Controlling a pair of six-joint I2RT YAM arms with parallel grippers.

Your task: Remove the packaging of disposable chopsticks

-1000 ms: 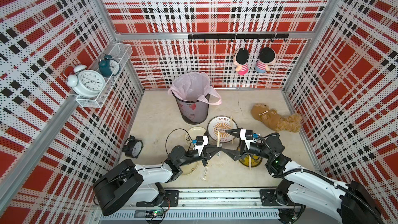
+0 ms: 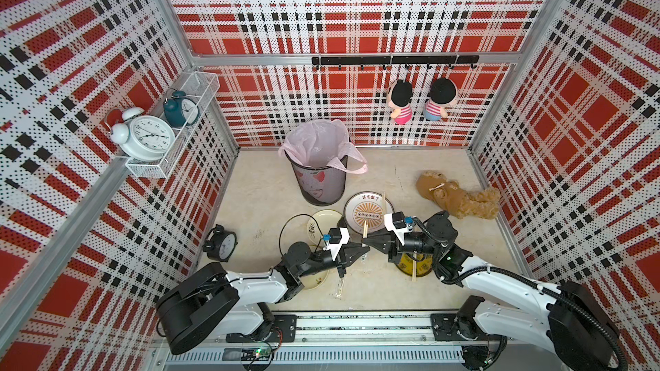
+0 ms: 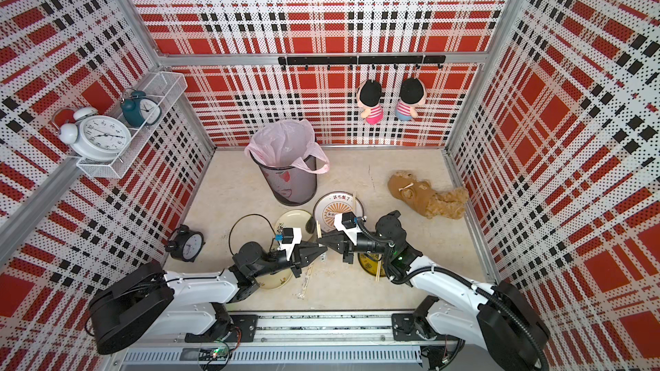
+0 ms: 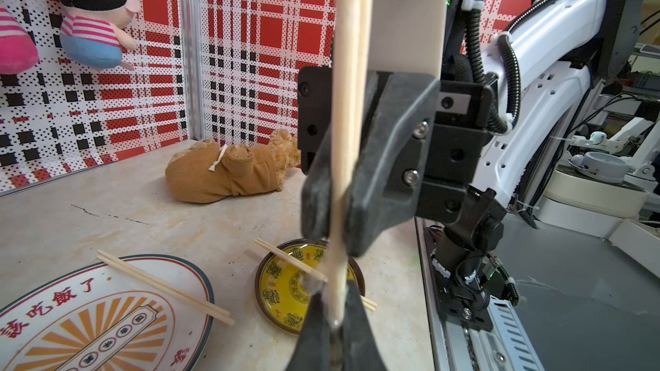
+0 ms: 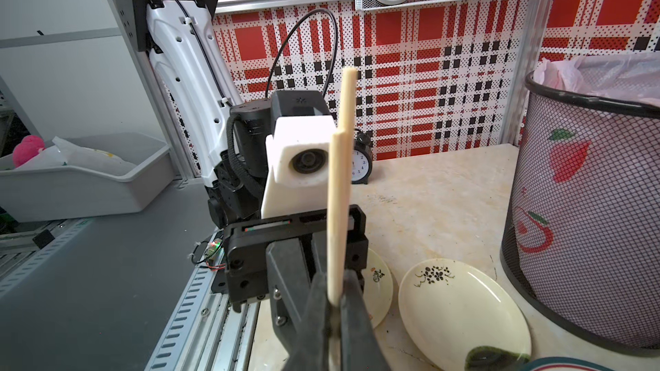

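Note:
A pair of pale wooden chopsticks (image 5: 337, 213) stands nearly upright between both grippers. My right gripper is shut on it, its fingers pressed around the wood; the left wrist view also shows these dark fingers (image 4: 385, 171) beside the sticks. Lower down, my left gripper is shut on the bottom end, where a blurry clear film seems to cling. In the top left view the fingertips of the two grippers nearly meet below the bare upper ends (image 2: 365, 226). How much wrapper remains around the lower end is hidden.
A mesh bin (image 2: 320, 182) with a pink bag stands behind. Chopsticks lie across the patterned plate (image 4: 196, 274) and the yellow dish (image 4: 275, 299). What looks like clear wrapping (image 2: 339, 288) lies at the front. Cream plates (image 5: 474, 316) sit under the left arm.
My right gripper has moved left to the chopsticks and gone from open to shut around them. The left gripper has barely moved.

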